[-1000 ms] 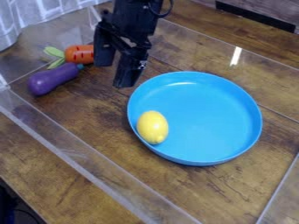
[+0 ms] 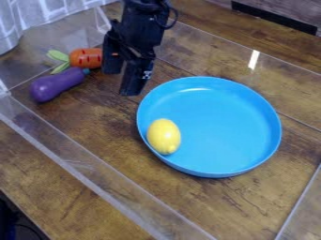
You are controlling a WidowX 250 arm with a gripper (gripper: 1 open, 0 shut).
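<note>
The black gripper (image 2: pixel 120 73) hangs from the top centre over the table, open, with its fingers pointing down just right of an orange carrot toy (image 2: pixel 85 56) with green leaves. A purple eggplant toy (image 2: pixel 55 84) lies at the left. A blue plate (image 2: pixel 231 123) holds a yellow lemon-like toy (image 2: pixel 164 138) on its lower left part. Whether the fingers touch the carrot cannot be told.
The wooden table (image 2: pixel 88 169) is clear at the lower left and top right. Clear plastic edging runs along the left side and foreground.
The gripper has shifted slightly to the left, toward the carrot. The toys and plate look unmoved.
</note>
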